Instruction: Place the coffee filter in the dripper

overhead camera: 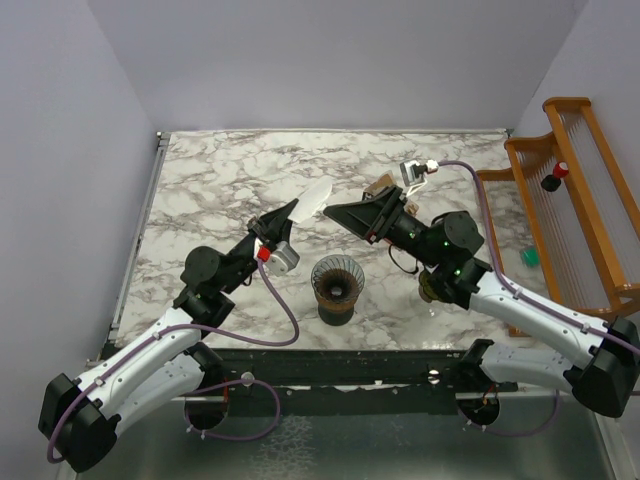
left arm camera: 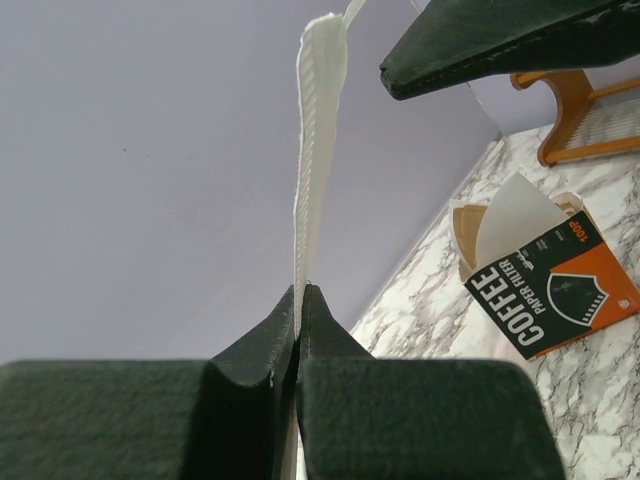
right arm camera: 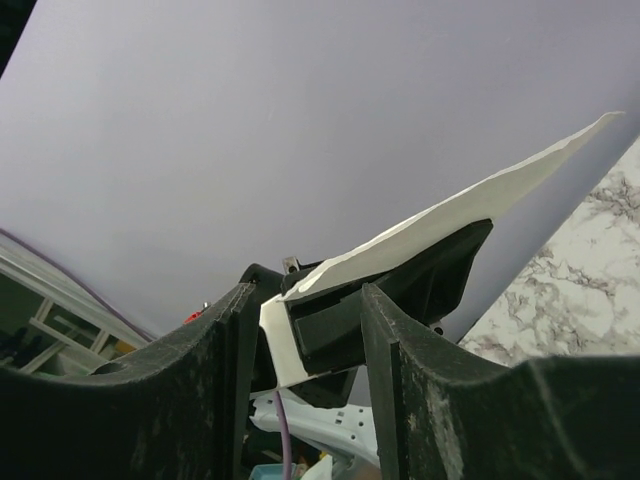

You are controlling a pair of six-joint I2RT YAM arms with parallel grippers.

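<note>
A white paper filter (overhead camera: 312, 200) stands upright in my left gripper (overhead camera: 294, 208), which is shut on it; the left wrist view shows it edge-on as a thin strip (left arm camera: 316, 140) between the fingers. My right gripper (overhead camera: 335, 212) is open just right of the filter. In the right wrist view the filter (right arm camera: 450, 210) lies across beyond the open fingertips. The wire dripper (overhead camera: 337, 277) stands on its dark base below and between the two grippers.
A coffee filter box (left arm camera: 540, 290) lies open behind the right arm. A wooden rack (overhead camera: 575, 220) takes up the right side. The marble counter (overhead camera: 220, 170) is clear at the back left.
</note>
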